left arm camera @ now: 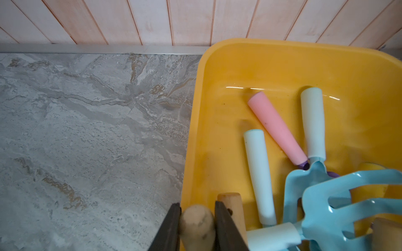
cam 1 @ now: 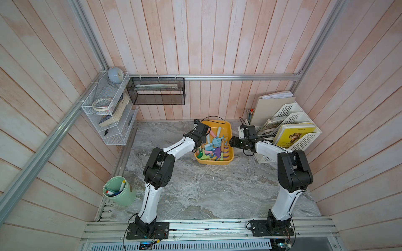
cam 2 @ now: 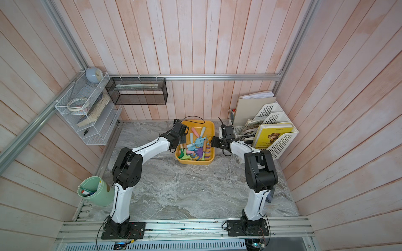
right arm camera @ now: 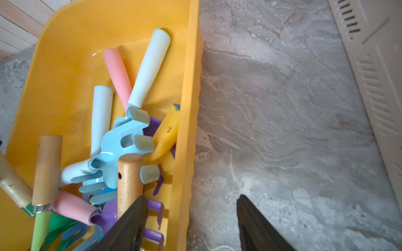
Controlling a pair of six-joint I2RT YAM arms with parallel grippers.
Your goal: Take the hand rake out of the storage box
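Note:
A yellow box (cam 1: 213,161) full of garden tools sits mid-table. Inside, a light-blue rake head (left arm camera: 318,209) lies among shovels, pink and white handles and wooden handles. My left gripper is at the box's left side, shut on a wooden handle (left arm camera: 196,221); that tool's head is hidden in the left wrist view. My right gripper hangs over the box's right rim, part open with the rim between its fingers, near a standing wooden handle (right arm camera: 129,179).
A white file holder (cam 1: 305,142) with folders stands right of the box. A green bucket (cam 1: 119,194) is at the front left. Wire baskets hang on the back and left walls. The front table is clear in the middle.

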